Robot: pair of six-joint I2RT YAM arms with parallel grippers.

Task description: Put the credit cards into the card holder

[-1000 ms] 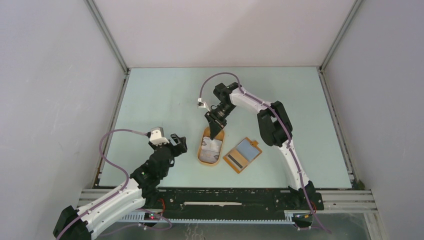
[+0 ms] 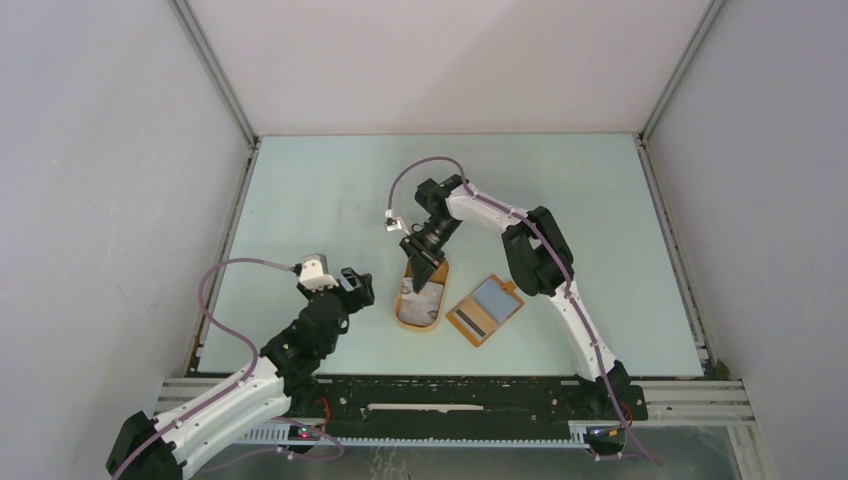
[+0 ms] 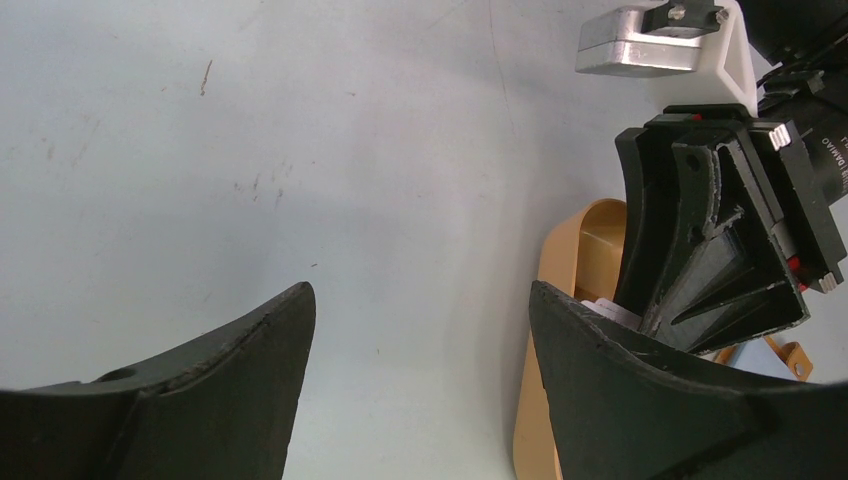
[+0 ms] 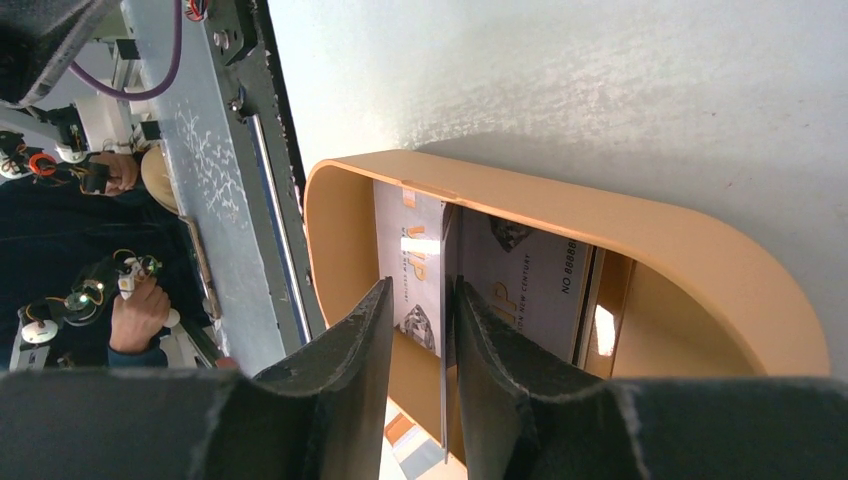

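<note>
White credit cards [image 2: 420,308] with orange print are in an oval orange tray [image 2: 397,313]. In the right wrist view one card [image 4: 409,250] shows its thin edge between the fingers of my right gripper, close against the right-hand finger. A gap remains on its other side, so the fingers are apart and not clamped on it. A second card [image 4: 520,272] lies behind that finger. The tan card holder [image 2: 469,318], with a blue-grey panel, rests right of the tray. My left gripper is open and empty, left of the tray.
The right gripper's body covers the tray's far end in the top view. Bare table [image 2: 330,200] spreads behind and to the left. A dark rail [image 2: 440,390] runs along the front edge.
My right gripper has moved a little left and toward the front, farther over the tray and its cards. The left arm, tray and holder have stayed put.
</note>
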